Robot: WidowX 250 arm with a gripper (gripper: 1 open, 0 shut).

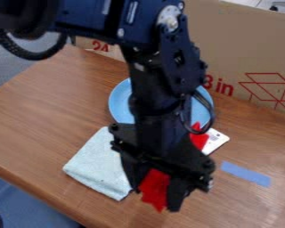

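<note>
The black arm fills the middle of the view, its gripper (pixel 162 183) low at centre over the table. A red object (pixel 153 192) shows at and between the gripper's fingers; whether it is held is unclear. More red shows at the right behind the arm (pixel 199 137). A folded light cloth (pixel 93 166) lies left of the gripper. A blue plate (pixel 118 102) is mostly hidden behind the arm, as is most of a white tube (pixel 217 140) on the right.
A cardboard box (pixel 252 62) stands along the back. The wooden table (pixel 38 116) is otherwise clear at the left. A strip of blue tape (pixel 246 175) lies at the right.
</note>
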